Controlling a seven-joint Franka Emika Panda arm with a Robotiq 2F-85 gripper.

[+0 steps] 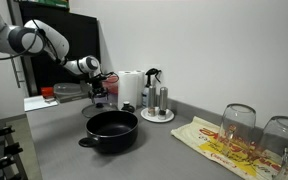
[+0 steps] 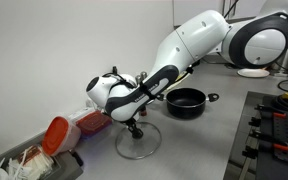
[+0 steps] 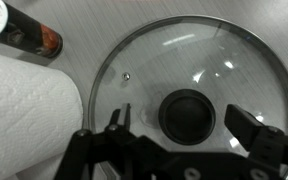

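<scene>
A glass lid with a round black knob lies flat on the grey table. My gripper is above it, fingers open on either side of the knob, with nothing visibly held. In exterior view 2 the lid lies beneath the gripper, and how far the fingertips stand from the knob is hard to tell there. The black pot stands uncovered on the table, nearer the camera than the lid in exterior view 1.
Close beside the lid is a white paper towel roll, with a dark can near it. Bottles and shakers occupy a white plate along the wall. Glass jars and a yellow packet lie farther right. Table around the pot is clear.
</scene>
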